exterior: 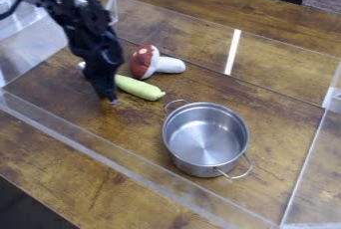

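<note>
My black gripper (107, 90) is low over the wooden table at the left, blurred, beside a pale green corn or zucchini-like toy (142, 89), whose left end it partly hides. Whether anything is between the fingers is hard to see. A red-and-white mushroom toy (155, 62) lies just behind the green one. A steel pot (204, 138) with two wire handles stands to the right, nearer the front.
Clear plastic walls (306, 173) border the work area. The wooden table (94, 163) is bare at the front left and back right. A white strip (232, 52) lies near the back.
</note>
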